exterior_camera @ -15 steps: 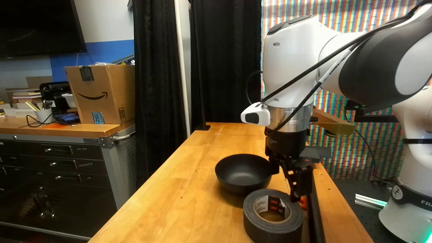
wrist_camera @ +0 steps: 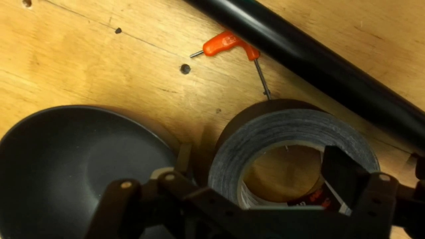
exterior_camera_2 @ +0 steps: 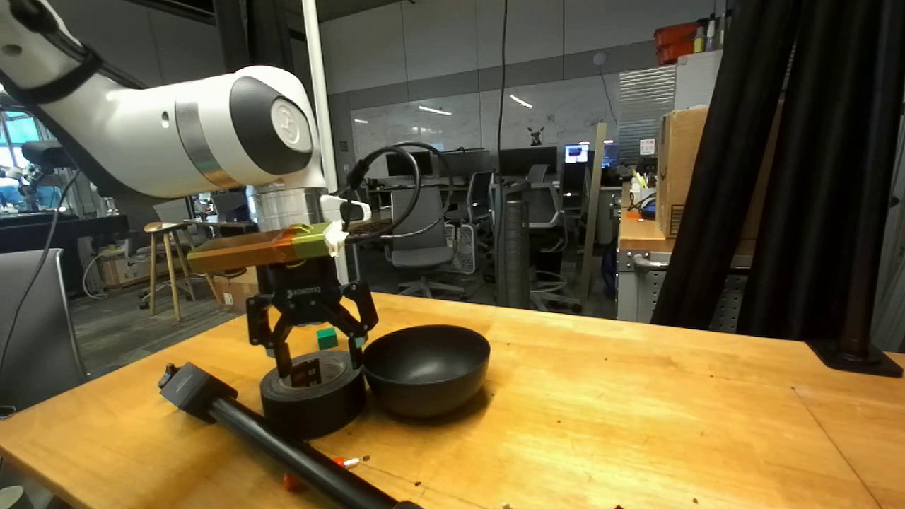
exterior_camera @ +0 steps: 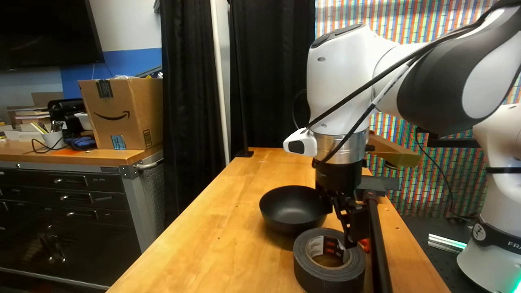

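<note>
A thick roll of dark tape (exterior_camera: 328, 281) lies flat on the table, its hole facing up, right beside a black bowl (exterior_camera: 294, 207). Over the roll, my gripper (exterior_camera_2: 320, 360) points down with its fingers open. In the wrist view, one of its fingers (wrist_camera: 184, 159) hangs in the narrow gap between bowl and roll (wrist_camera: 227, 169). The opposite one reaches over the far side of the roll's ring and partly covers the hole. Nothing is clamped between them; whether either touches the tape I cannot tell. The bowl (wrist_camera: 51, 167) looks empty.
A black pole (wrist_camera: 318, 65) lies close along the roll's other side, an orange hex key (wrist_camera: 223, 43) partly under it. Beyond the roll sits a small green block (exterior_camera_2: 327, 338). Bare wooden table (exterior_camera_2: 645, 407) stretches away past the bowl.
In exterior view 1 my gripper has come lower and shifted left, from above the roll's edge to closer over its ring. The roll and bowl have stayed put.
</note>
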